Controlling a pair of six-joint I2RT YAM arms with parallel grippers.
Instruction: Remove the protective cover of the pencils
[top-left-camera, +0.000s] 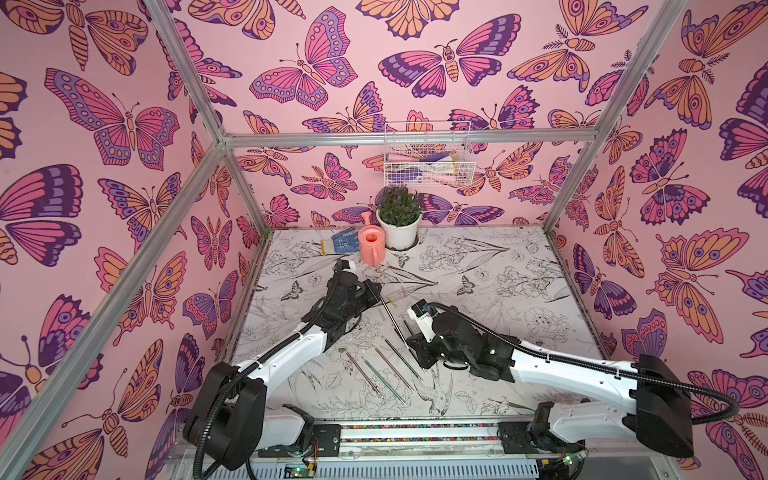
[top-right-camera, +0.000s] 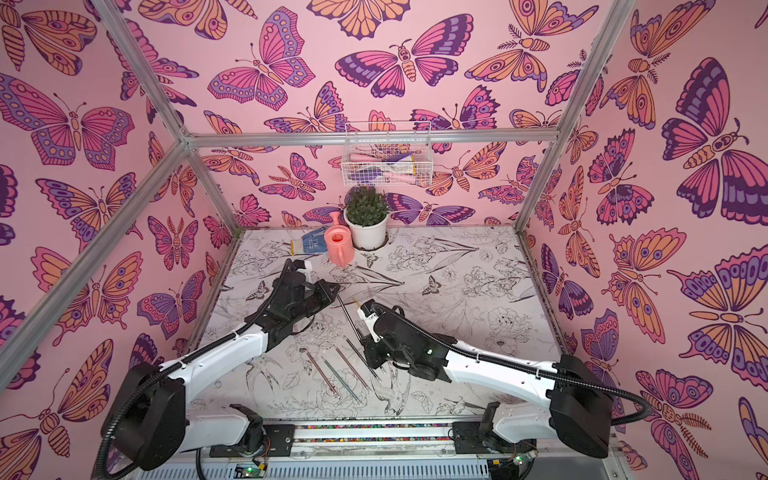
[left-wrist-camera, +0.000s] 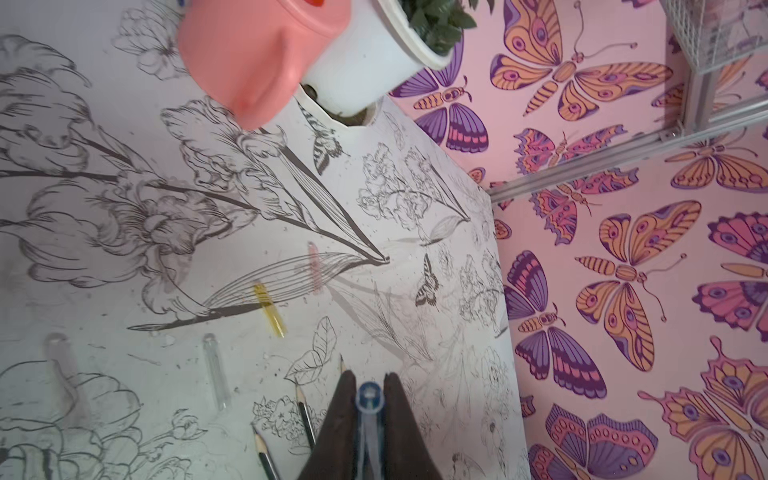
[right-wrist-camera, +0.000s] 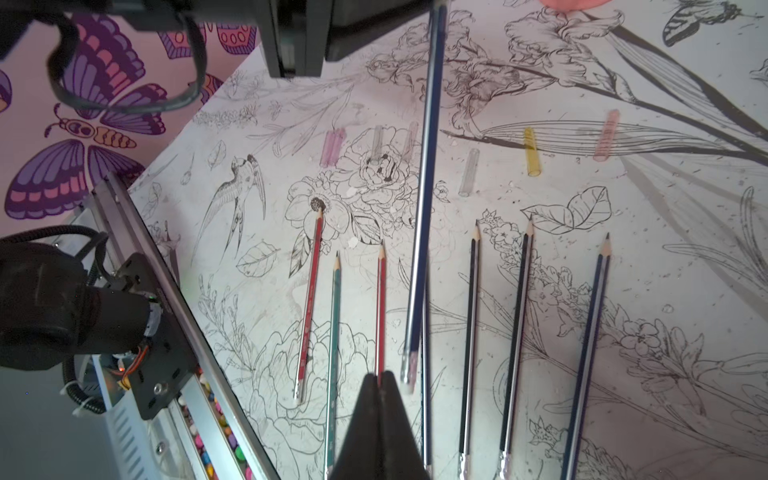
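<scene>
My left gripper is shut on a dark blue pencil (right-wrist-camera: 424, 200), which slants down from it in the right wrist view, its lower end pinkish and silvery. My right gripper is shut near that end, with nothing visible between its fingers. Several pencils lie side by side on the table, among them a red one (right-wrist-camera: 308, 320), a teal one (right-wrist-camera: 333, 336) and a dark one (right-wrist-camera: 588, 344). Beyond their tips lie several small translucent tubes, including a yellow cover (right-wrist-camera: 532, 152), a clear cover (left-wrist-camera: 216, 372) and a pink cover (right-wrist-camera: 606, 136).
A pink watering can (top-left-camera: 372, 246), a potted plant (top-left-camera: 400, 220) and a blue glove (top-left-camera: 340, 244) stand or lie at the back of the table (top-left-camera: 520, 304). A wire basket (top-left-camera: 428, 168) hangs on the back wall. The table's right side is clear.
</scene>
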